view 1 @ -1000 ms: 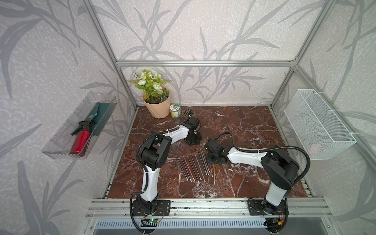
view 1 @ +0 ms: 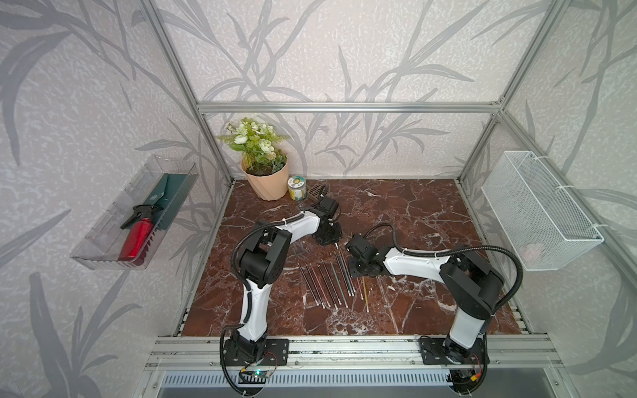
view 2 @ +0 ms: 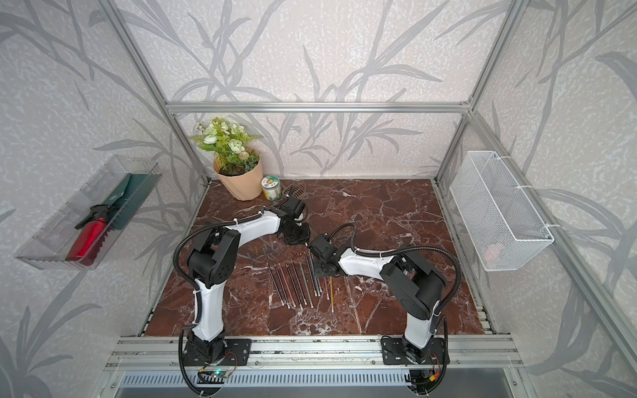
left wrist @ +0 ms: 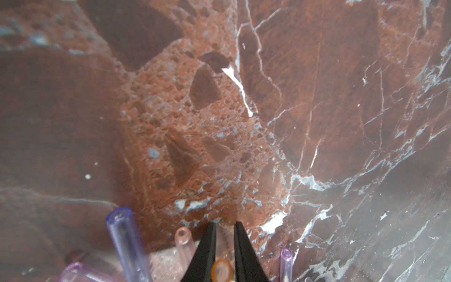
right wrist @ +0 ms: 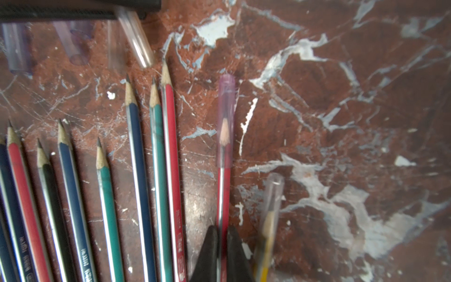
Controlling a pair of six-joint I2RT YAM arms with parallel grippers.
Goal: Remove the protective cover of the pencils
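Note:
Several bare-tipped coloured pencils (right wrist: 136, 169) lie side by side on the marble table. In the right wrist view, a red pencil (right wrist: 223, 202) wears a clear purple cover (right wrist: 226, 101). My right gripper straddles its shaft; whether the fingers grip it is unclear. Just right of it lies a yellow pencil (right wrist: 264, 263) with a clear cover (right wrist: 273, 192). My left gripper is farther back, its fingertips apart around an orange-rimmed cover (left wrist: 221, 271); whether it is gripped cannot be seen. A clear cover (right wrist: 136, 40) pokes out near the left gripper's dark edge.
Loose covers lie near the left gripper, among them a blue one (left wrist: 123, 235) and a pale pink one (left wrist: 184, 244). A flower pot (view 1: 266, 182) and a small tin (view 1: 297, 188) stand at the back left. The back right table is clear.
The yellow pencil's near end has shifted slightly to the right. A small pale object shows beneath the left gripper. Both arms have hardly moved.

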